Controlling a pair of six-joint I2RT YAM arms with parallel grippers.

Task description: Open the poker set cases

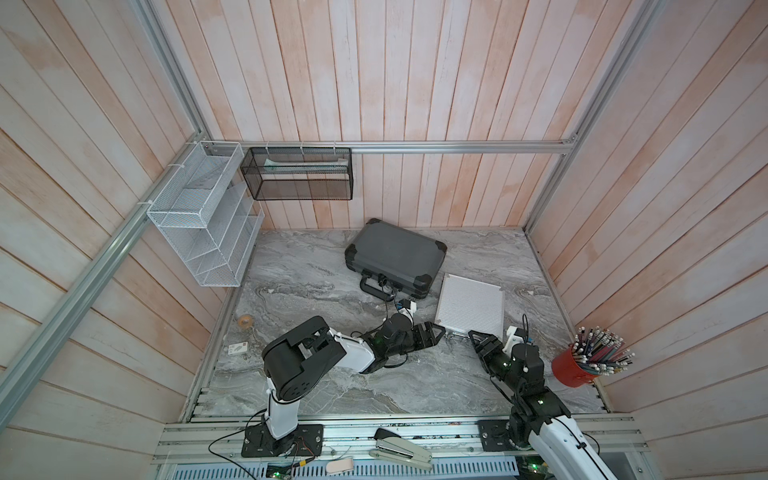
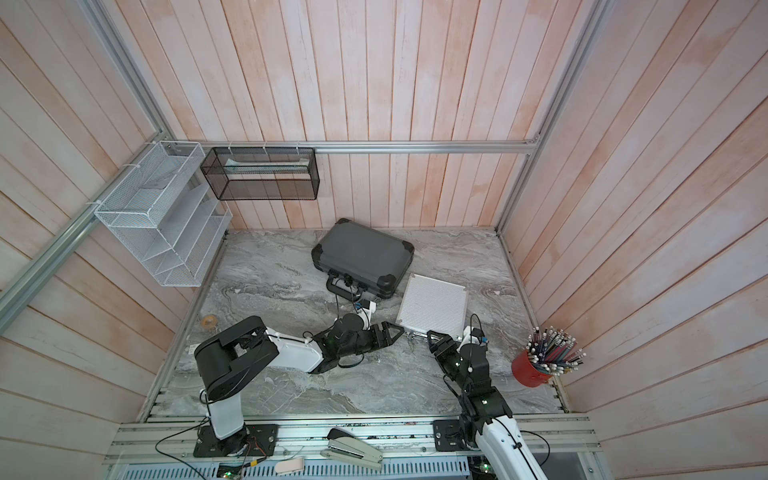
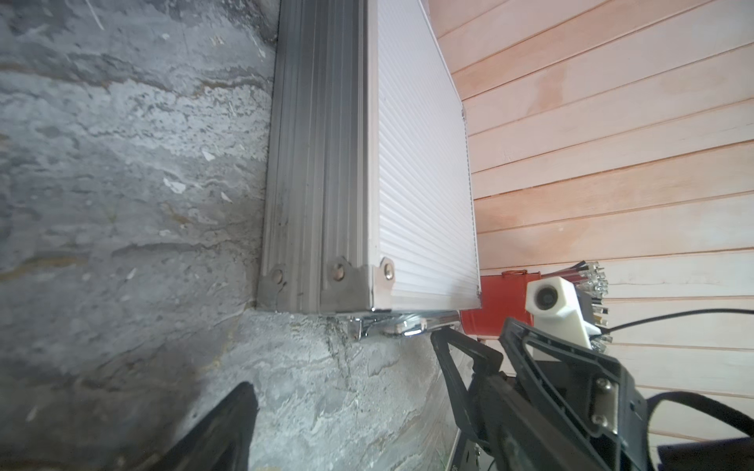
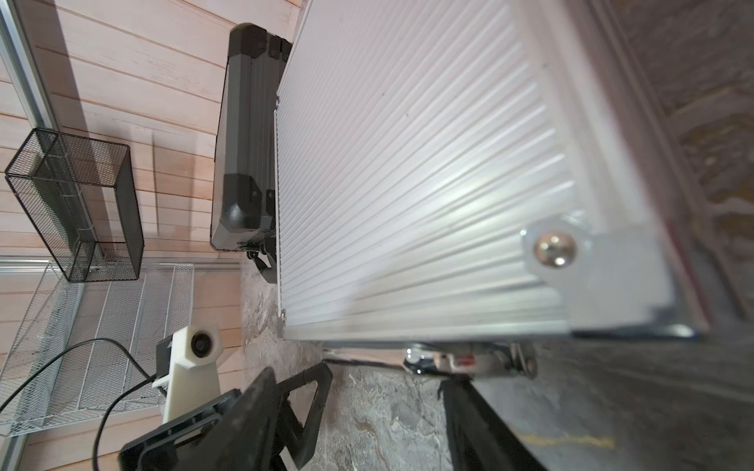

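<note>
A silver ribbed case [image 1: 469,302] lies flat on the marble table, with metal hardware [image 4: 463,359] along its near edge. My left gripper [image 1: 432,334] is part open at that case's front-left corner, nothing seen between its fingers. My right gripper [image 1: 478,340] is at the case's front-right, its blurred fingertips just below the hardware in the right wrist view; what is between them is hard to tell. A dark grey case [image 1: 396,254] with black corners and a handle lies behind and left of the silver one, closed.
A red container [image 1: 571,368] of rods stands at the right edge. Wire baskets [image 1: 204,240] and a black mesh basket [image 1: 296,188] hang on the walls. A small tan roll [image 1: 245,321] lies at the left. The table's back-left is otherwise clear.
</note>
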